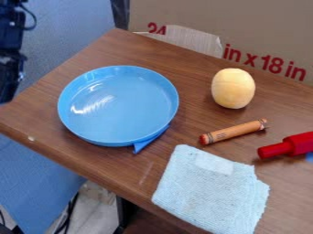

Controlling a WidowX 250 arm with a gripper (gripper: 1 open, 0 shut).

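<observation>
A dark, blurred part of my arm and gripper (7, 69) shows at the upper left edge, beside the table and left of the blue plate (117, 101); whether it is open or shut cannot be made out. On the wooden table lie a pale yellow round object (232, 88), an orange crayon-like stick (232, 132), a red cylindrical object (285, 145) at the right edge, and a light blue folded cloth (210, 189) at the front. A blue object (146, 143) lies partly hidden under the plate's near rim.
A cardboard box (244, 27) with printed red text stands behind the table. The table's left edge (37, 143) drops to blue padding and cables. Bare wood (178, 64) lies between the plate and the box.
</observation>
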